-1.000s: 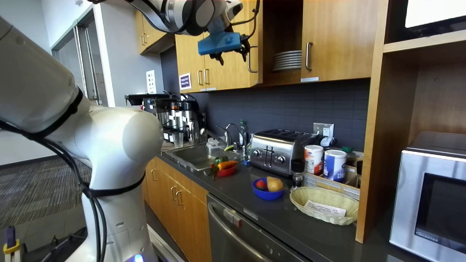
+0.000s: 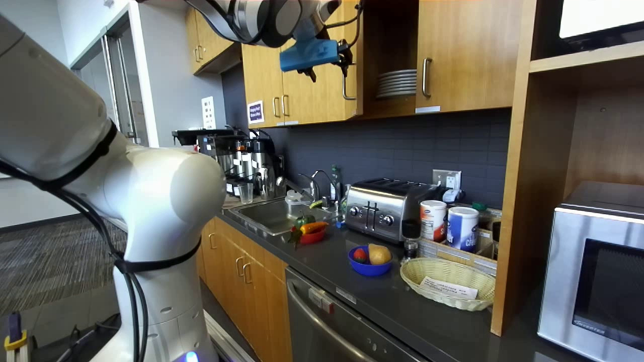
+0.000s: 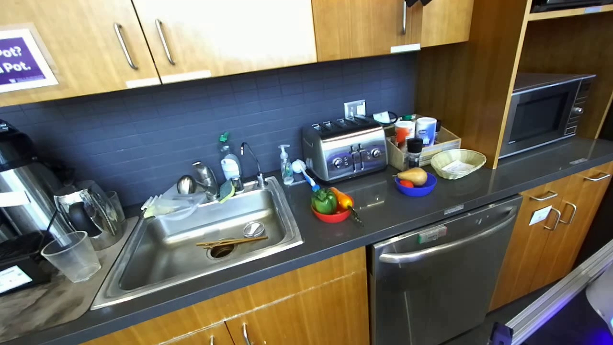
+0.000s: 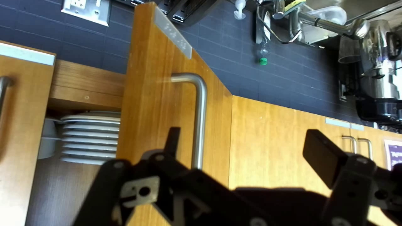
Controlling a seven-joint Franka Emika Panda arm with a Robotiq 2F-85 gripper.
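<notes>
An upper cabinet door (image 4: 150,83) stands swung open, with its curved metal handle (image 4: 200,113) in the wrist view. My gripper is open, its black fingers wide apart and nothing held between them. In that view the left finger overlaps the door face just left of the handle, and the right finger lies well to the right, in front of a closed door; contact cannot be told. Exterior view 1 shows the blue-bodied gripper (image 2: 329,72) high up beside the open door. Inside the cabinet rests a stack of white plates (image 2: 396,83).
Below on the counter are a toaster (image 2: 386,208), a blue bowl (image 2: 369,269) with toy food, a red bowl (image 3: 331,217) with toy vegetables and a wicker basket (image 3: 439,166). Left of them is the sink (image 3: 287,218). The air between cabinets and counter is mostly free.
My gripper has shifted slightly right in exterior view 1 and turned a little, nearer the open door's handle. The door and the counter objects look unmoved.
</notes>
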